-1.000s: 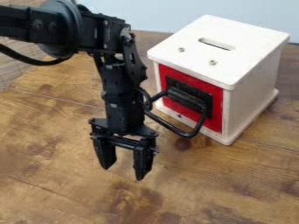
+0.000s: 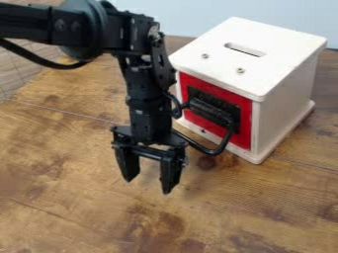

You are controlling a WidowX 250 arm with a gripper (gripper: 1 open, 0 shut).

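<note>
The black gripper [image 2: 149, 168] hangs fingertips-down above the wooden table, left of and in front of a white wooden box [image 2: 282, 99]. Its two fingers are apart, with only table showing between them. The box has a slot [image 2: 248, 48] on top and a red front panel [image 2: 200, 89] with a dark fitting on it, partly hidden by the arm and its black cable.
The wooden table [image 2: 79, 198] is bare in the front and at the left. A pale wall or surface lies behind the box at the back.
The gripper has shifted slightly to the right and up, toward the box. The box has not moved.
</note>
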